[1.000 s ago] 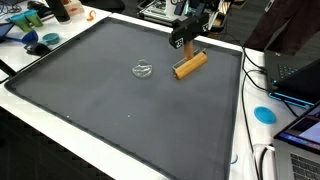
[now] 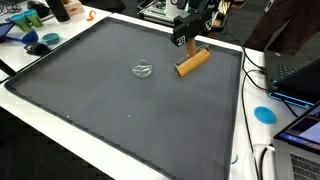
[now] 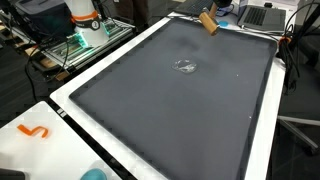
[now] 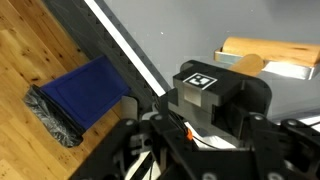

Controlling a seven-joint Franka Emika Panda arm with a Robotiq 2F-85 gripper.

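Observation:
A tan wooden roller (image 2: 193,63) with a thin frame and a short handle is near the far edge of the grey tabletop in exterior view 1. My gripper (image 2: 190,37) is above it, shut on the handle. The wrist view shows the tan cylinder (image 4: 270,48) and the stub of handle running into the tool's black block, which my gripper holds. In exterior view 2 the roller (image 3: 209,20) appears tilted at the top edge. Whether it touches the table is unclear.
A small clear object (image 2: 142,69) lies on the tabletop to the roller's left. Beyond the right table edge are a blue disc (image 2: 265,115) and laptops. Bowls and cups (image 2: 38,49) stand off the left side. Most of the table's middle is bare.
The gripper and roller are very slightly further to the right in exterior view 1 than a second ago. The grip looks the same, and the clear object stays in place.

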